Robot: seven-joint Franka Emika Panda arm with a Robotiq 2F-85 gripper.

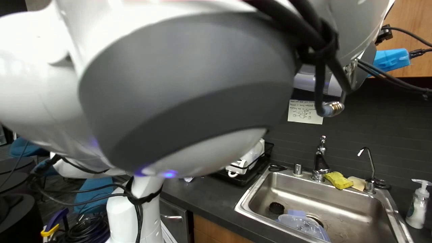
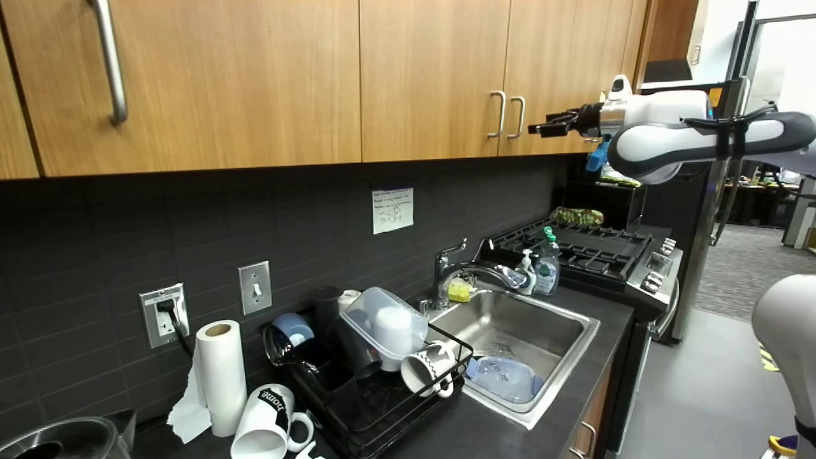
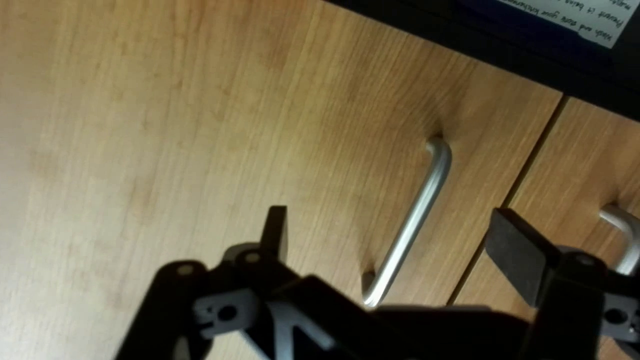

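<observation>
My gripper is open, its two dark fingers spread wide with only air between them. Beyond the gap, in the wrist view, a silver bar handle [image 3: 414, 223] stands on a wooden cabinet door [image 3: 198, 132]; it appears between the fingertips but apart from them. A second handle [image 3: 627, 237] is partly hidden behind the right finger. In the second exterior view, the gripper [image 2: 552, 125] points left at the height of the upper cabinets, near the paired handles [image 2: 498, 115]. The first exterior view has the arm covering the gripper.
Below the cabinets are a steel sink [image 2: 562, 367] with a faucet [image 2: 441, 275], a dish rack [image 2: 367, 451] full of dishes, and a stove [image 2: 597, 248]. A paper note [image 2: 392, 210] hangs on the dark wall. The air in front of the cabinet doors looks clear.
</observation>
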